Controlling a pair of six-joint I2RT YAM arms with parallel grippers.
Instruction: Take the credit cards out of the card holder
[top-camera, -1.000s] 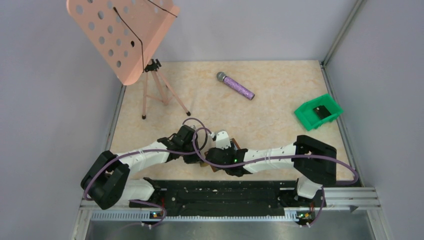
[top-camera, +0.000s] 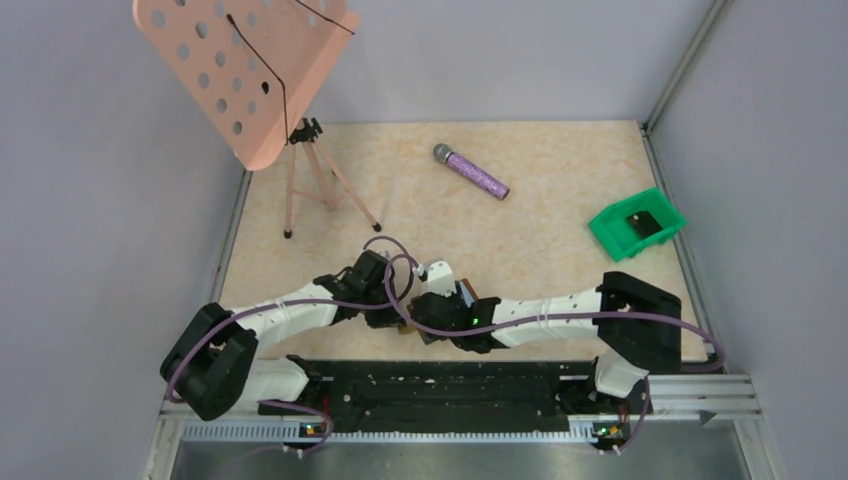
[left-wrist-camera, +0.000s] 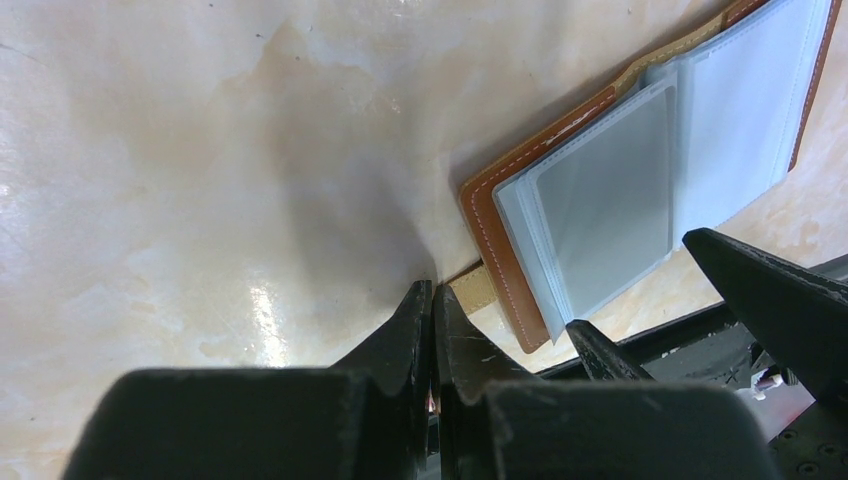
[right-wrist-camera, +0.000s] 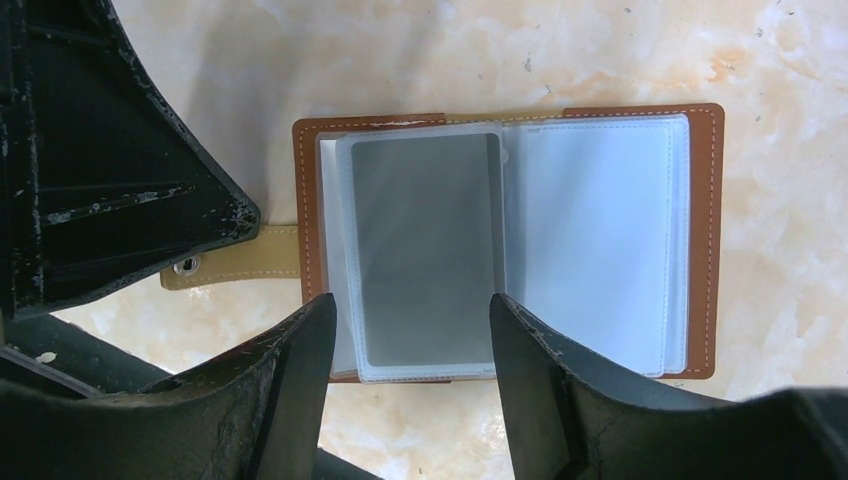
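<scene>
The brown card holder lies spread open on the table, its clear sleeves facing up. A tan strap with a snap sticks out from its left side. My left gripper is shut on this strap, close to the holder's edge. Above the left-hand sleeves my right gripper stands part open, with nothing held between its fingertips. From above, both grippers largely cover the holder. No separate card can be told apart inside the sleeves.
A green basket with a dark item in it stands at the right. A purple microphone lies towards the back, and a pink stand occupies the back left. Between them the table is clear.
My right arm has shifted very slightly, its gripper a touch to the left and its elbow to the right. The left arm and the holder look the same.
</scene>
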